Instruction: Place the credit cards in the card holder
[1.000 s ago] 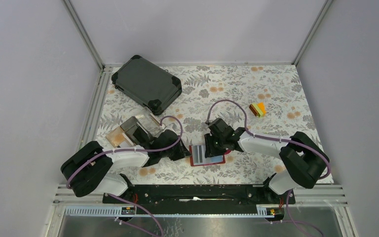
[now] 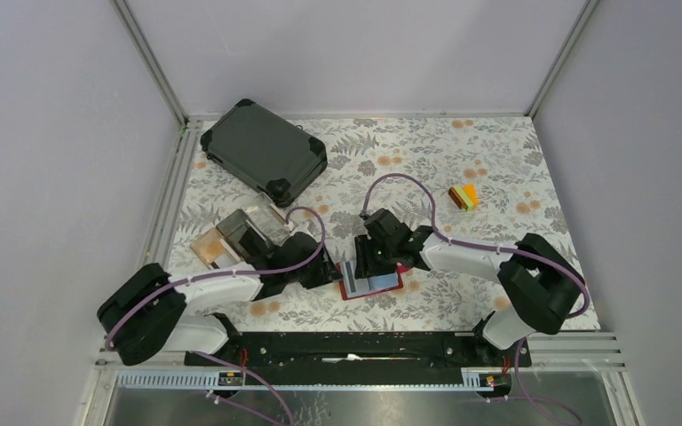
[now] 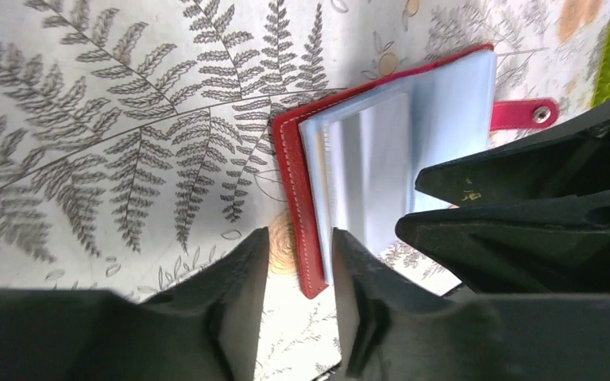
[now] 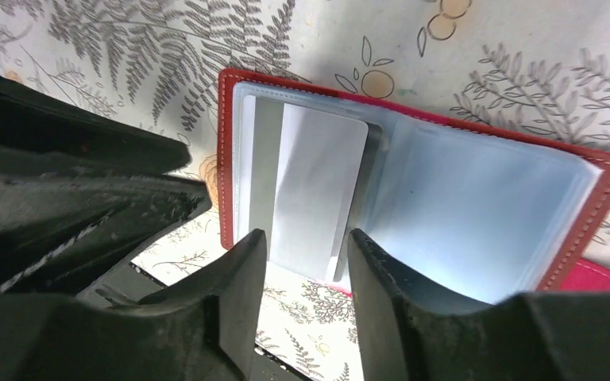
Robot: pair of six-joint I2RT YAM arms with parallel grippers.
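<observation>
The red card holder [image 2: 384, 282] lies open near the front centre, with pale clear sleeves [image 4: 484, 206]. A white card [image 4: 318, 182] sits in its left sleeve. My right gripper [image 2: 364, 266] is over the holder; in the right wrist view its fingertips stand apart at the card's lower edge. My left gripper [image 2: 330, 275] is just left of the holder; in the left wrist view its fingers [image 3: 234, 294] stand part open beside the red edge, with nothing clearly held between them.
A dark case [image 2: 262, 146] lies at the back left, with several loose boxes or cards [image 2: 213, 248] below it. A small stack of coloured toy bricks [image 2: 463, 197] lies on the right. The back middle of the table is clear.
My right gripper has moved slightly left, and the card holder has shifted a little left with it. The left arm has shifted slightly.
</observation>
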